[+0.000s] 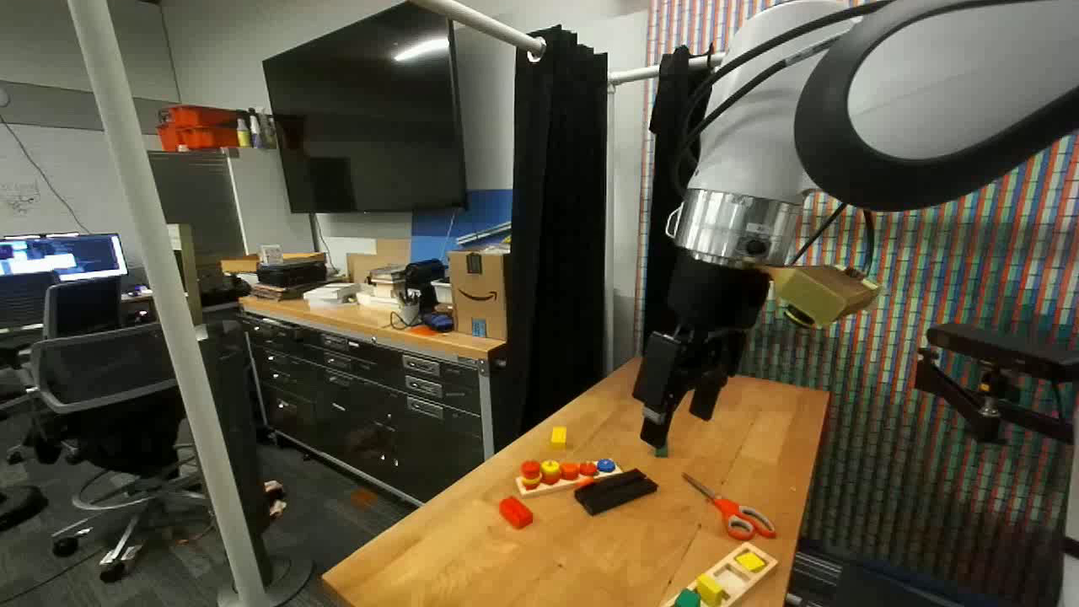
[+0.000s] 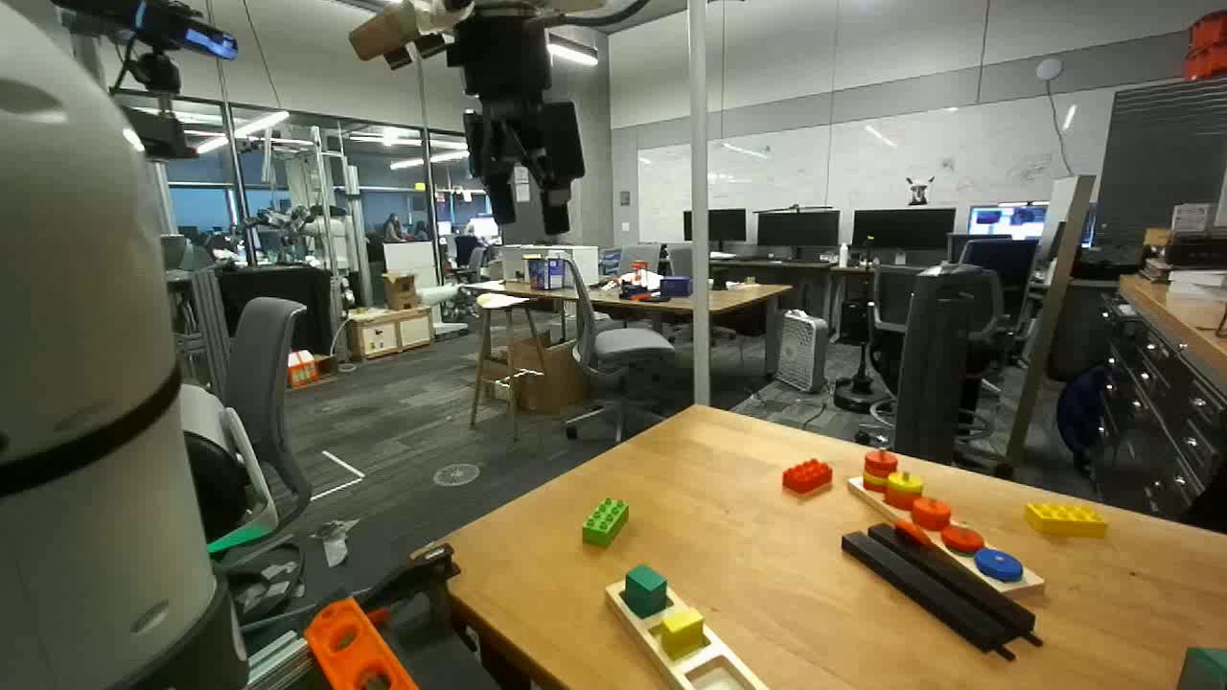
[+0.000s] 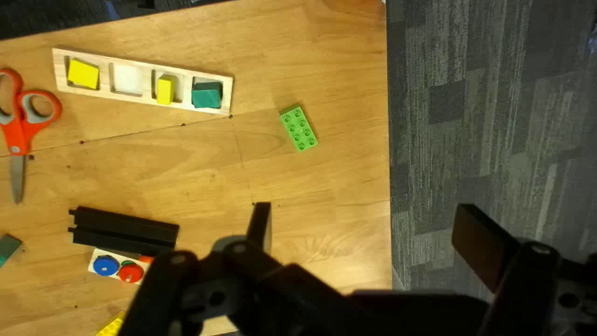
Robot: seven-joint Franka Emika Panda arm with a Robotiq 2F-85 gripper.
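Observation:
High above the table hangs my gripper, its fingers spread wide with nothing between them; exterior view 2 shows the same gap between its fingers (image 2: 557,213). A light wooden tray (image 3: 140,101) with four-sided recesses holds a yellow block (image 3: 83,73), another yellow block (image 3: 165,89) and a dark green block (image 3: 207,95); one recess is empty. Beside the tray lies a green studded brick (image 3: 299,129). A wooden peg board (image 2: 1030,583) carries several coloured discs, among them a blue disc (image 2: 998,564). Two black bars (image 2: 937,592) lie alongside it.
Orange-handled scissors (image 1: 743,517) lie on the table (image 1: 455,546). A red brick (image 2: 807,476), a yellow brick (image 2: 1066,519) and a dark green block (image 3: 8,247) are scattered about. The table edge runs close beyond the green studded brick, with floor past it.

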